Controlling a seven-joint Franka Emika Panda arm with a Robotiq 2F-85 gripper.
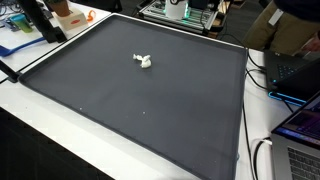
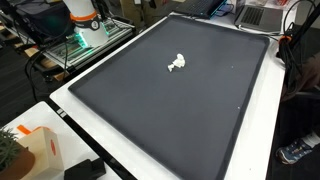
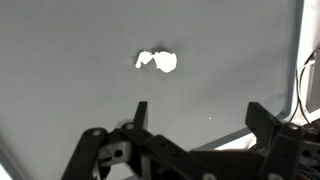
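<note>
A small white crumpled-looking thing lies on the dark grey board, towards its far side in exterior view 1. In exterior view 2 the same white thing is in the board's upper middle. From the wrist camera the white thing appears as a narrow piece beside a rounder lump, above the middle of the view. My gripper is open, its two black fingers wide apart with only bare board between them. The white thing is ahead of the fingertips, untouched. Neither exterior view shows the gripper itself.
Laptops and cables border the board on the right in exterior view 1. The robot's white base stands off one side. A potted plant is near the front left corner in exterior view 2. Most of the board is clear.
</note>
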